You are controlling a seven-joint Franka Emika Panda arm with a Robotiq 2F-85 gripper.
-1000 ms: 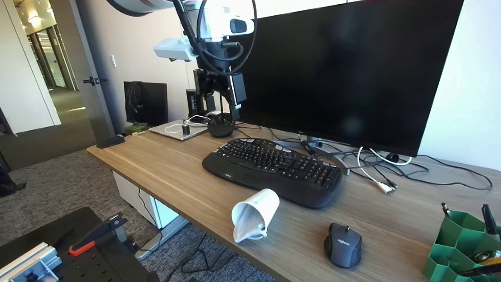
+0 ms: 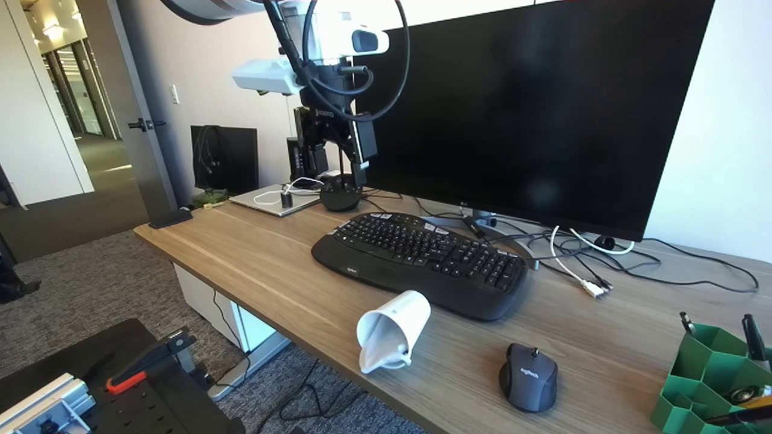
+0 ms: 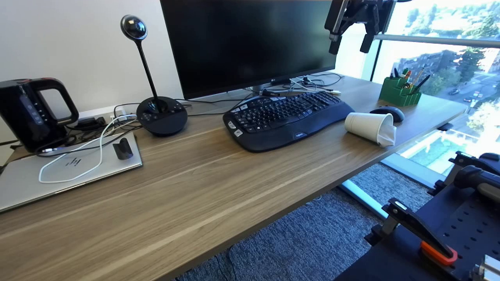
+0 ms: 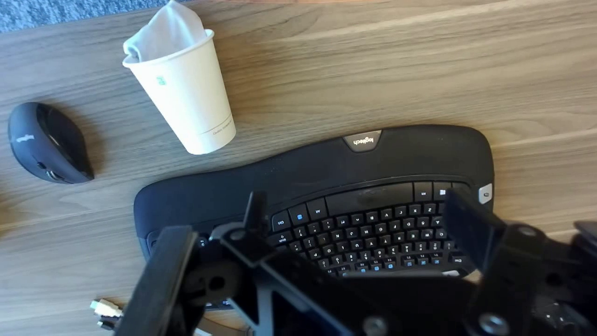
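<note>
My gripper hangs high above the desk, open, with nothing between its fingers; it also shows in exterior view 2. In the wrist view, the gripper is over the black keyboard, well above it. A white paper cup lies on its side by the keyboard's front edge. Out of the cup's mouth pokes a pale cloth or tissue. The cup has its mouth toward the desk's front edge. To one side of it sits a dark mouse.
Behind the keyboard stands a large monitor, with loose cables at its base. A green pen holder is near the desk's far end. A laptop, a black kettle and a round-based webcam occupy the other end. The front desk surface is largely clear.
The gripper and arm have shifted very slightly left in exterior view 1. Cup, keyboard and mouse have stayed where they were.
</note>
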